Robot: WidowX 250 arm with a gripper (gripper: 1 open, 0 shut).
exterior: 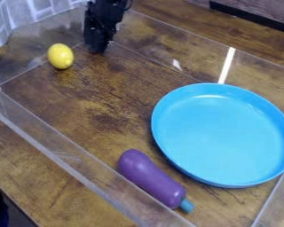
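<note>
A black gripper (99, 35) hangs at the top of the camera view over the back left of the wooden surface; its fingers are small and dark, so how far apart they stand is unclear. A yellow egg-shaped object (60, 56) lies below and left of it, apart from it. A blue round plate (222, 133) fills much of the right side. A purple eggplant-like object (151, 177) with a teal end lies at the front, below and left of the plate.
Clear plastic walls edge the surface along the left, front and sides. The middle of the wooden surface (97, 106) is bare. A white strip (226, 65) lies at the back right.
</note>
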